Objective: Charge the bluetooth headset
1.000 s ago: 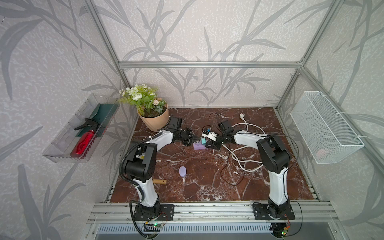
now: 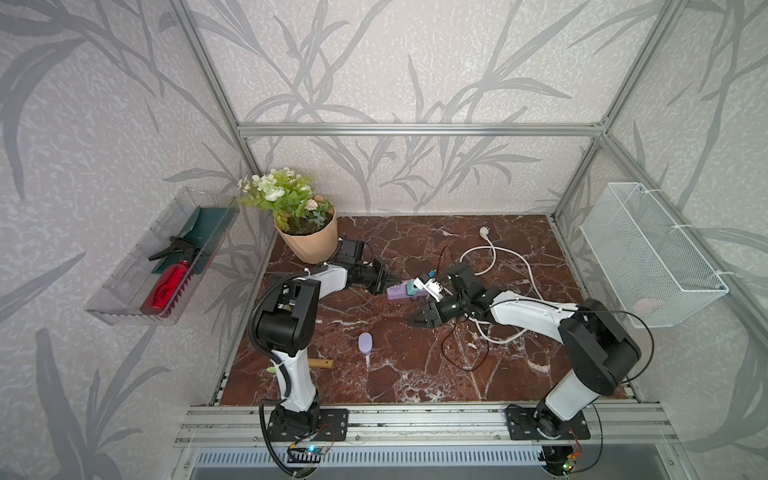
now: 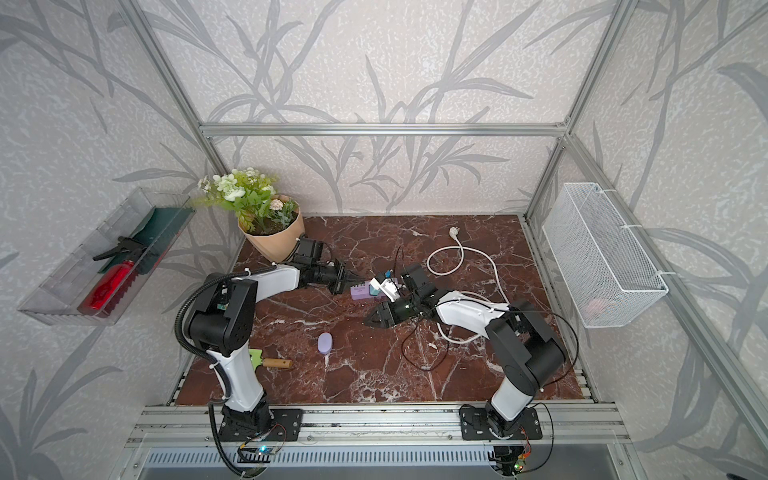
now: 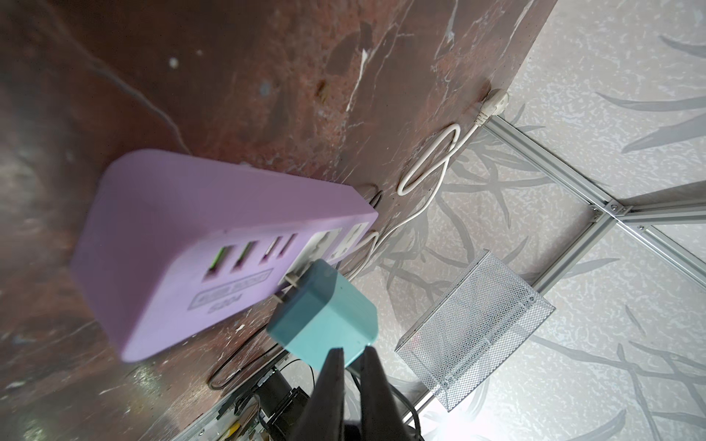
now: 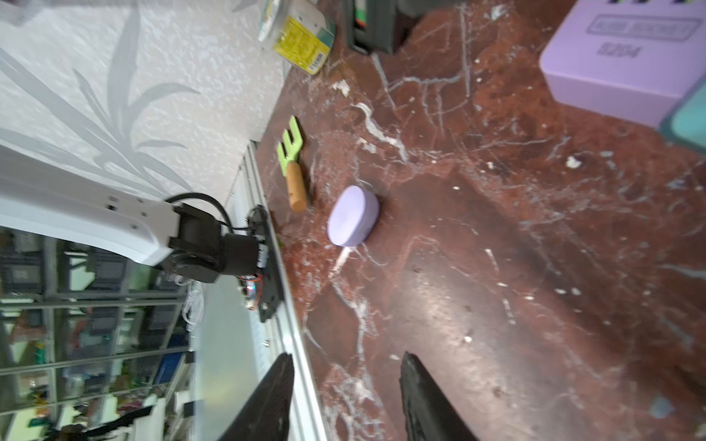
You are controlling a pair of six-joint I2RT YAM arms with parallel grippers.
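A lilac power strip [image 4: 198, 228] lies on the table. The teal charger [image 4: 323, 316] is tilted against its socket face, some prong metal showing; how deep the prongs sit, I cannot tell. My left gripper is shut, its fingers close together and overlapping the charger's lower edge in the left wrist view; anything between them is not clear. My right gripper has its fingers apart over bare table, nothing between them. A lilac oval case [image 5: 353, 216], likely a headset's, lies apart toward the front, also visible in the top left view [image 2: 365, 343].
A white cable with a plug [image 2: 484, 232] curls at the back right, and a thin dark cable [image 2: 464, 369] loops near the right arm. A flowerpot [image 2: 310, 237] stands back left. A small fork [image 5: 293, 172] lies front left. The front middle is clear.
My right gripper has moved off the charger toward the front, its arm swinging outward to the right. The left arm has barely moved. The charger remains at the strip.
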